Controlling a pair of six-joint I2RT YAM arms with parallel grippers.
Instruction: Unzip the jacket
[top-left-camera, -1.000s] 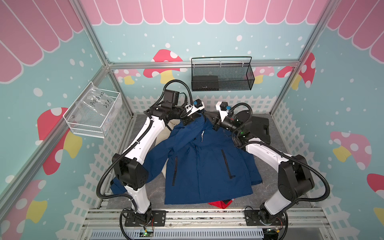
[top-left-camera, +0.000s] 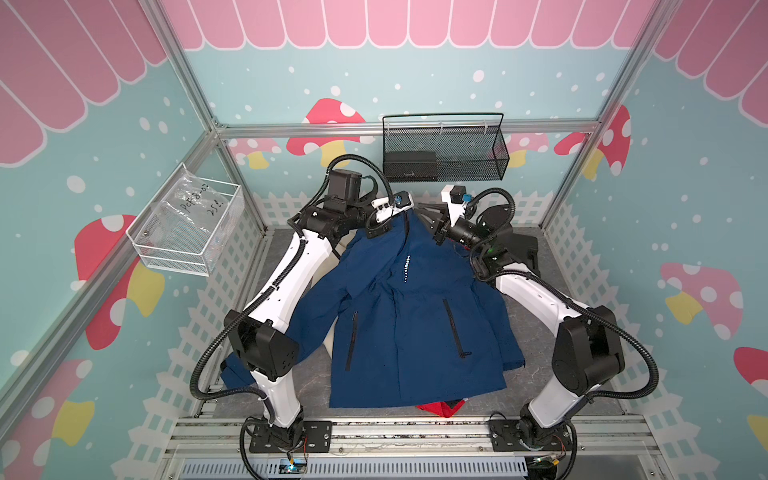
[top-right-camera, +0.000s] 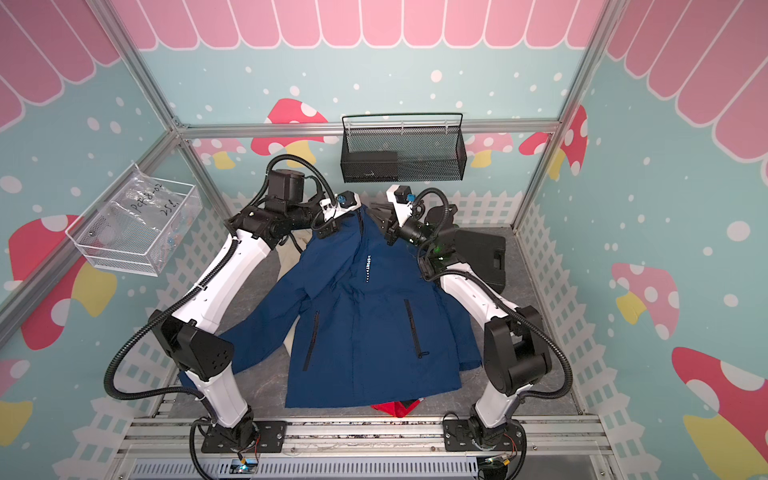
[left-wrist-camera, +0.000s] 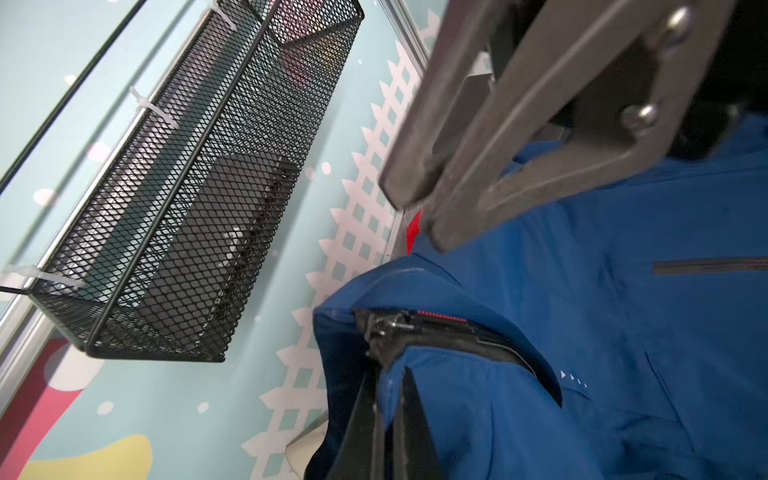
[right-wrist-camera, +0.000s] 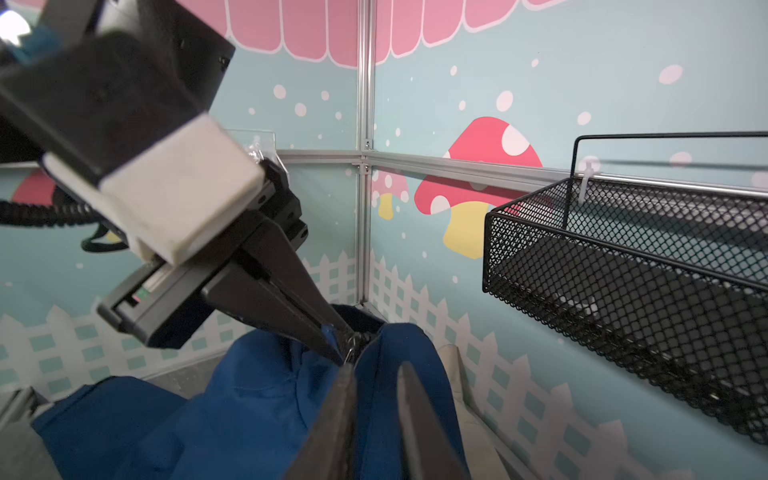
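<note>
The dark blue jacket (top-left-camera: 424, 336) lies front up, hem toward the near edge, its collar lifted at the far end. In the left wrist view, my left gripper is shut on a fold of the collar (left-wrist-camera: 404, 284), blue cloth showing between its fingers. A dark zip strip with a red line (left-wrist-camera: 440, 317) runs along the collar's edge. My right gripper is partly open, its two fingertips apart in front of the collar. From the left wrist view its fingers (left-wrist-camera: 552, 96) stand clear of the cloth. The zip's slider cannot be made out.
A black mesh basket (top-left-camera: 448, 156) hangs on the back wall just beyond the grippers. A white wire basket (top-left-camera: 188, 228) is on the left wall. A black case (top-right-camera: 484, 256) lies right of the jacket, and red cloth (top-left-camera: 442, 408) shows under the hem.
My left gripper has shifted slightly up and right, drawing the collar with it. The right gripper has risen and moved a little right, away from the collar.
</note>
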